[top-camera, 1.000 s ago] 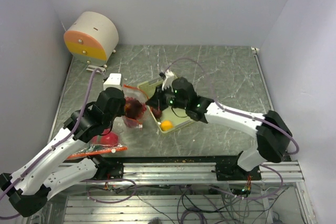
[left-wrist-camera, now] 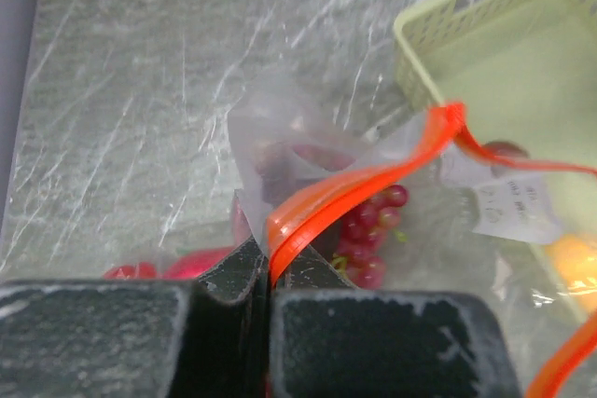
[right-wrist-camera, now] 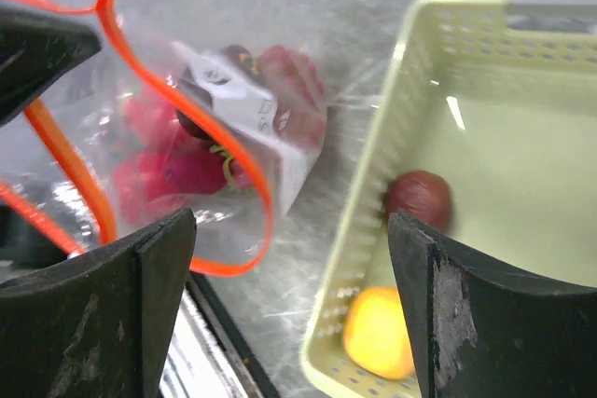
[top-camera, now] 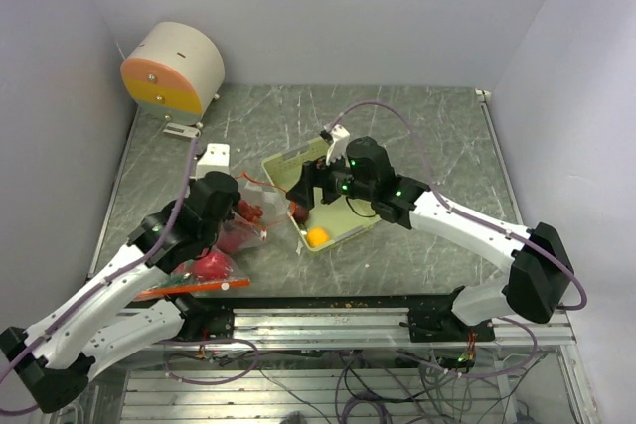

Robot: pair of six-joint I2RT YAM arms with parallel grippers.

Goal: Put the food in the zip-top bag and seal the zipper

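Note:
My left gripper is shut on the orange zip rim [left-wrist-camera: 373, 174] of a clear bag. Red grapes show beside the film, and in the right wrist view the bag [right-wrist-camera: 294, 104] holds red and dark food, partly blurred by plastic. My right gripper is open with an empty gap, over the near-left side of the pale green tray [right-wrist-camera: 359, 198]. Inside that tray lie a dark reddish-brown round food [right-wrist-camera: 420, 200] and an orange fruit [right-wrist-camera: 378, 331]. The bag's mouth gapes toward the tray, its loose rim hanging in a curve.
Front left on the table, clear plastic with red contents [top-camera: 209, 265] lies along an orange strip [top-camera: 194, 288]. A cream, orange and yellow rounded box [top-camera: 174, 71] stands at the back left. The table's right side [top-camera: 437, 136] is clear.
My right gripper was narrow and close to the bag's rim; its fingers have since spread and it has shifted right, over the tray. The bag's mouth looks less stretched. My left gripper has barely moved.

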